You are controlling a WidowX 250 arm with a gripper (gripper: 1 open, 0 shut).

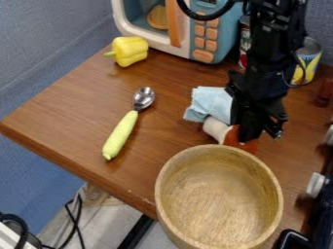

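Observation:
The black robot arm hangs down at the right, its gripper (246,132) low behind the wooden bowl (219,197). Under and around the gripper are a white cylindrical object (216,128) with an orange-red part and a light blue cloth (208,103). Whether the fingers are open or shut on anything is hidden. A spoon with a pale green handle (121,133) lies to the left on the table.
A toy yellow pepper (128,50) sits at the back left. A toy microwave (176,21) stands at the back, a yellow can (307,58) at the back right. The left corner of the wooden table (65,126) is clear.

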